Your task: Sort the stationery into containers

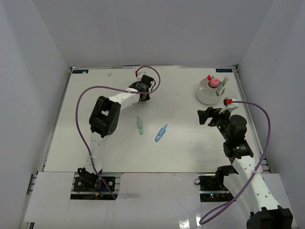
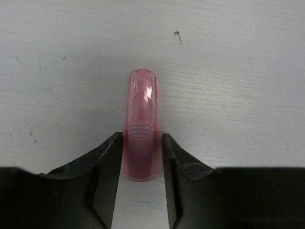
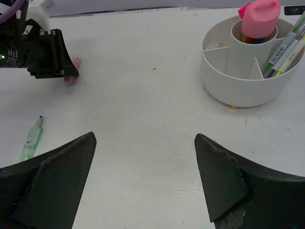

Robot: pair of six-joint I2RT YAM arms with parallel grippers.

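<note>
A pink see-through stick (image 2: 141, 102) lies on the white table in the left wrist view. My left gripper straddles its lower part, one finger on each side with a narrow gap showing. From above, the left hand mostly hides this stick; the right wrist view shows its pink end (image 3: 71, 79) beside the left fingers. My right gripper is open and empty, left of and nearer than the white round container (image 3: 252, 90). A green pen-like item (image 1: 139, 125) and a blue one (image 1: 161, 132) lie mid-table.
Dividers split the container; it holds a pink item (image 3: 261, 19) in its centre cup and several pens (image 3: 286, 50) in a side compartment. Purple cables (image 1: 81, 119) loop over both arms. Bare table lies between the left hand and the container.
</note>
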